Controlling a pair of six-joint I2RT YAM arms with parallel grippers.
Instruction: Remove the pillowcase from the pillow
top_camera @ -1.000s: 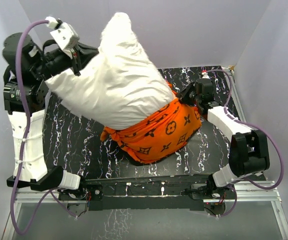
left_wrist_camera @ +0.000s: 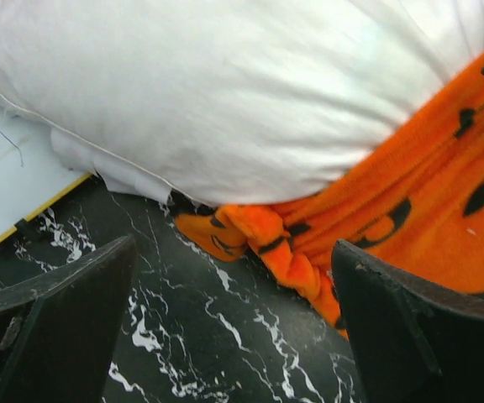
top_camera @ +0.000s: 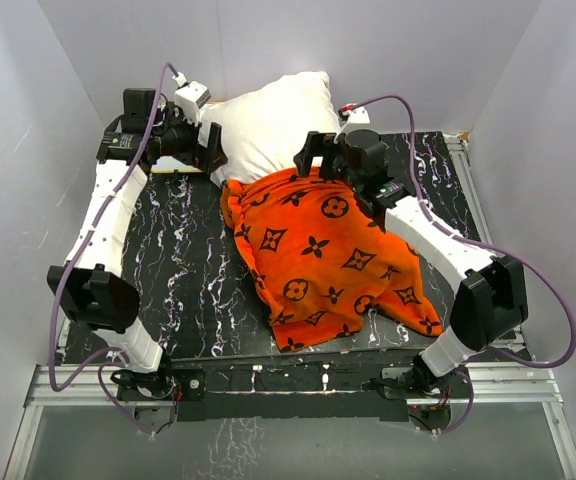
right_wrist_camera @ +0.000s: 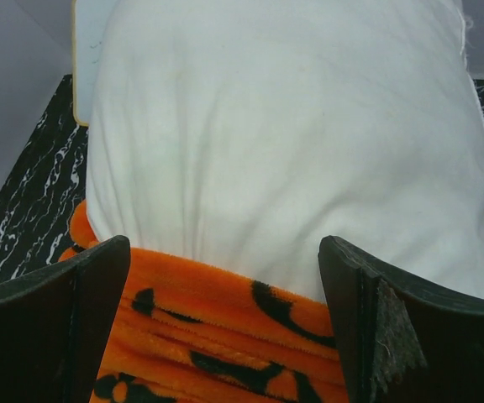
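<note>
The white pillow [top_camera: 268, 120] lies at the back, its near part meeting the bunched orange pillowcase [top_camera: 318, 260] with black monogram print, which spreads toward the front edge. Whether the pillow's near end is still inside the case is hard to tell. My left gripper [top_camera: 203, 150] hangs open by the pillow's left side; in the left wrist view nothing is between its fingers. My right gripper [top_camera: 313, 150] is open above the boundary of pillow and case, with white fabric and orange folds below it in the right wrist view.
The dark marble table [top_camera: 178, 280] is bare at left and along the right. A white board [left_wrist_camera: 7, 168] with yellow edge lies at the back left. Grey walls enclose the sides and back.
The pillow, earlier lifted high by my left gripper, now lies down, released. The left arm has come down and back toward the middle; the right has moved left over the pillow.
</note>
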